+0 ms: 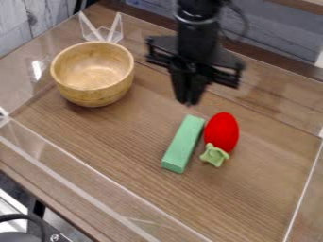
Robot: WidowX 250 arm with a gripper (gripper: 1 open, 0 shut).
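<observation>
My gripper (190,71) is raised at the top centre, in dark grey and right of the yellow bowl (94,85); whether it is open or shut is hard to tell. Below it, apart from it, a green bar (182,144) lies diagonally on the wooden table (89,175). Beside the bar on the right sit a red oval object (222,129) and a small light-green piece (213,157) at its lower end.
The front and right of the table are clear. Behind the bowl, white thin shapes (108,28) show near the back left. A dark cable or edge shows at the bottom left corner.
</observation>
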